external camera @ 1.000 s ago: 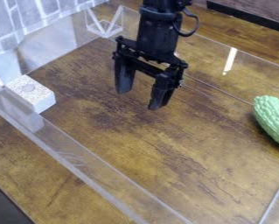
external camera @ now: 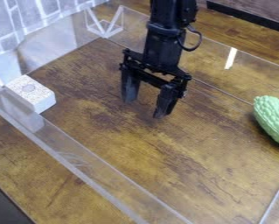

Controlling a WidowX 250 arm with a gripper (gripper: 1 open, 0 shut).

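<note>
A black robot gripper [external camera: 148, 98] hangs at the upper middle over the wooden surface, its two fingers apart and pointing down, with nothing seen between them. A white patterned block [external camera: 31, 93] lies at the left side. A pale green, bumpy object [external camera: 272, 120] lies at the right edge, apart from the gripper.
Clear plastic walls [external camera: 83, 171] bound the wooden work area [external camera: 153, 171]. The middle and front of the area are clear. A small white strip [external camera: 230, 58] shows at the back right, and pale fabric is at the top left.
The gripper has moved slightly down and to the right, appearing lower in the view. The block and green object have not moved.
</note>
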